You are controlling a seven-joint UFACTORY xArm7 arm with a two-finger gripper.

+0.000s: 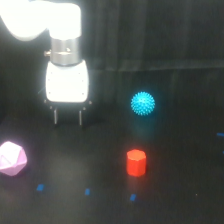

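Note:
My white gripper (68, 120) hangs at the upper left, its two thin fingers set apart and nothing visible between them. A pink faceted solid (11, 158) sits at the left edge, below and to the left of the gripper in the picture. Right of the middle is a spiky cyan ball (143, 103), clear of the fingers. Lower down, a red block (136, 163) with a six-sided look stands on the dark surface. None of these objects appears to touch the gripper.
Small blue marks (87, 191) dot the front of the dark tabletop (60, 208), with another blue patch (220, 134) at the right edge. Dark folds of a backdrop (170, 50) cover the rear. Bare surface separates the objects.

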